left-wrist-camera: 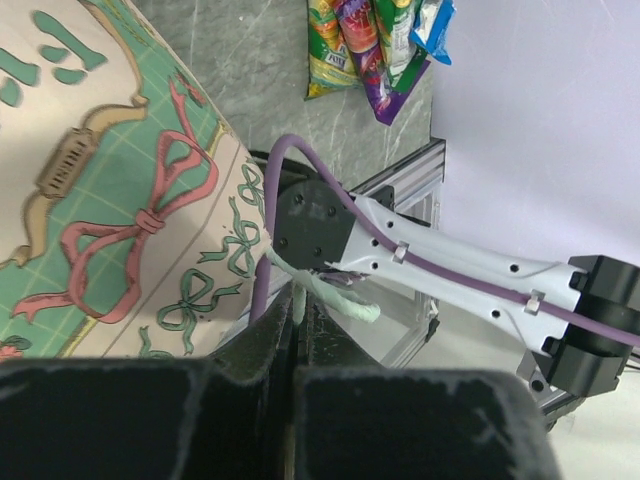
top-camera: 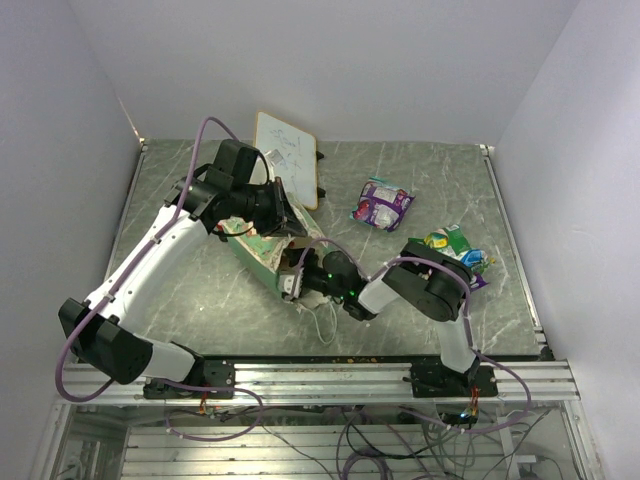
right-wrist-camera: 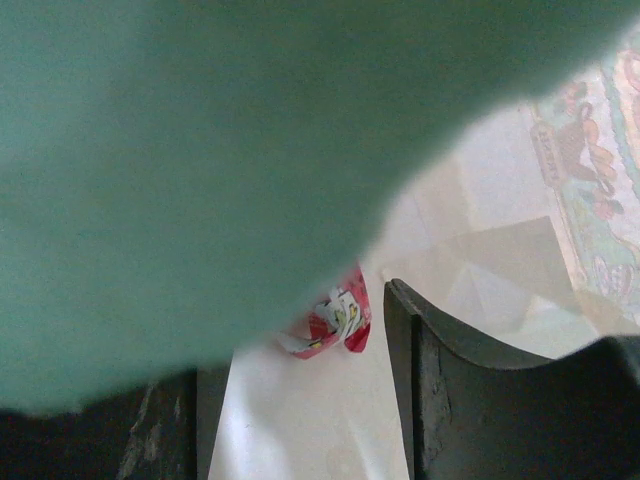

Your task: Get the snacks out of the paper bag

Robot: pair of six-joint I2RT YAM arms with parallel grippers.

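The patterned green paper bag (top-camera: 256,262) lies mid-left in the top view, its mouth toward the right arm. My left gripper (top-camera: 284,222) is shut at the top of the bag's opening; in the left wrist view a pale cord handle (left-wrist-camera: 340,300) shows at its fingers. My right gripper is open and reaches into the bag, mostly hidden from above. Ahead of its fingers, in the right wrist view, a small red-and-white snack packet (right-wrist-camera: 335,315) lies on the bag's pale inside, partly hidden by blurred green.
A purple snack bag (top-camera: 382,205) lies at the back centre. Several colourful packets (top-camera: 446,242) lie at the right, partly under the right arm. A whiteboard (top-camera: 290,150) stands at the back left. The front left of the table is bare.
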